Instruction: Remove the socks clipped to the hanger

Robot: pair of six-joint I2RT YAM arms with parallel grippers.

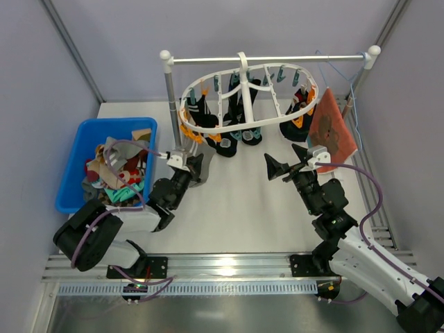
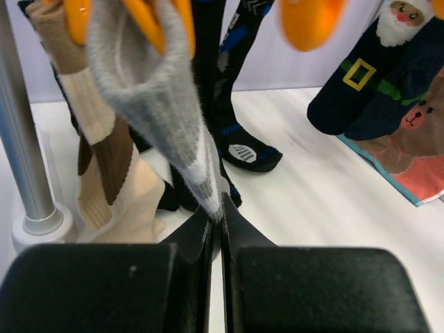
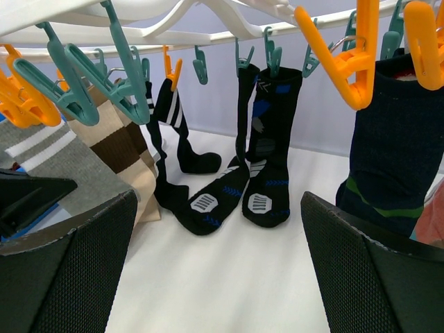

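Note:
A grey sock (image 2: 163, 104) hangs from an orange clip (image 2: 144, 21) at the left of the white oval hanger (image 1: 187, 130). My left gripper is shut on this sock, below its striped cuff. My right gripper (image 1: 286, 161) stands open and empty, front right of the hanger. Brown-and-cream socks (image 2: 90, 111) hang beside the grey one. Black socks (image 3: 270, 139) with grey patches hang mid-hanger, and striped black socks (image 3: 180, 139) hang behind. Dark Santa socks (image 2: 357, 76) hang on the right side.
A blue bin (image 1: 71, 166) with several socks stands at the left. The hanger's rail (image 1: 291, 59) rests on posts, one post (image 2: 28, 125) close to my left gripper. An orange cloth (image 1: 331, 135) hangs at the right. The table's middle (image 1: 239, 201) is clear.

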